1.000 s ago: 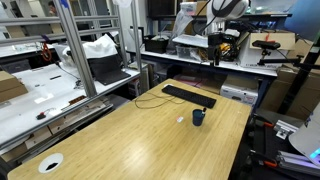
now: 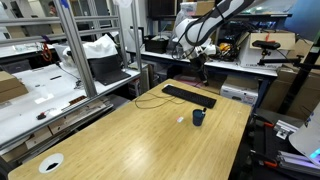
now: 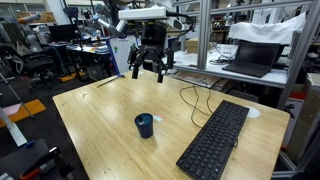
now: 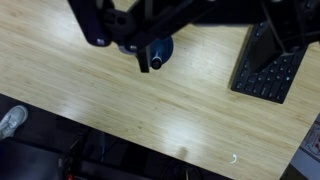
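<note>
A dark blue mug [image 3: 144,126] stands upright on the light wooden table [image 3: 105,135], with something thin in it. In the first exterior view the mug [image 2: 198,118] is right of centre on the table. My gripper [image 3: 149,76] hangs well above the tabletop, open and apart from the mug. The wrist view looks down on the table, with the mug [image 4: 163,48] partly behind the dark gripper parts along the top. A small white item [image 2: 181,119] lies beside the mug.
A black keyboard [image 3: 216,140] lies across the table from the mug. A thin cable [image 2: 150,99] curls nearby. The laptop [image 2: 113,76] is on a white shelf beside the table. Much of the table's near half is bare in the first exterior view.
In the first exterior view the arm has swung left and come lower, in over the table near the keyboard. The mug, keyboard and white item have not moved.
</note>
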